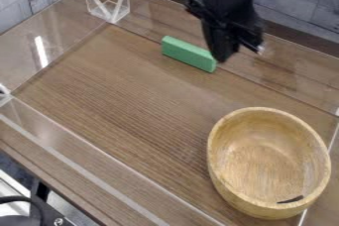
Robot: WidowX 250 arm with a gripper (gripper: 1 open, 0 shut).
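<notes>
My dark gripper (pixel 225 38) hangs at the top centre of the camera view, just above and behind a green block (pixel 185 54) that lies on the wooden table (pixel 106 101). The gap between its fingertips is hard to make out, and I see nothing held.
A round tan bowl (pixel 268 159) fills the lower right. A clear wire-like holder (pixel 109 4) stands at the back left. The middle and left of the table are bare. Dark cables lie at the bottom-left corner.
</notes>
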